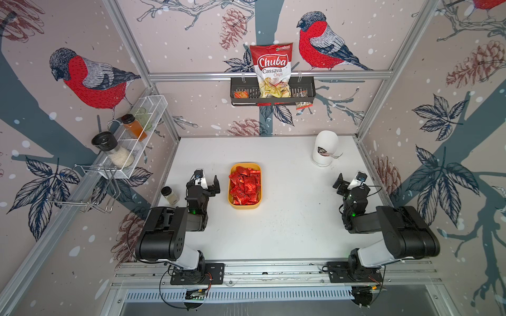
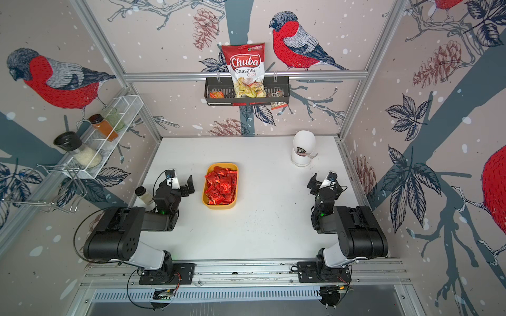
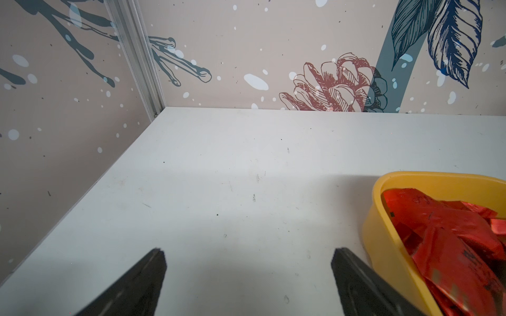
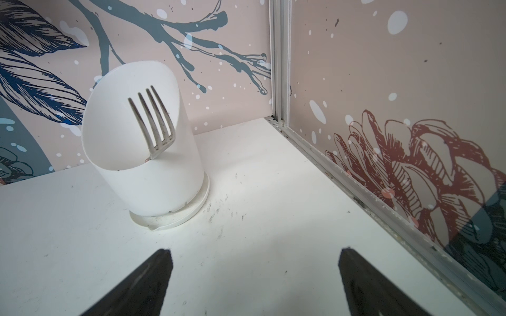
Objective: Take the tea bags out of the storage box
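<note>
A yellow storage box (image 1: 244, 206) full of red tea bags (image 1: 244, 184) rests on the table left of centre; its near left rim (image 3: 395, 247) shows at the right of the left wrist view. My left gripper (image 1: 203, 184) is open just left of the box, its fingers apart and empty. My right gripper (image 1: 348, 183) is also open and empty, on the right side of the table, well away from the box.
A white holder with a fork stands at the back right. A seasoning jar (image 1: 168, 195) sits left of my left gripper. A wire shelf (image 1: 128, 163) hangs on the left wall, a dark rack (image 1: 237, 97) on the back wall. The table's centre is clear.
</note>
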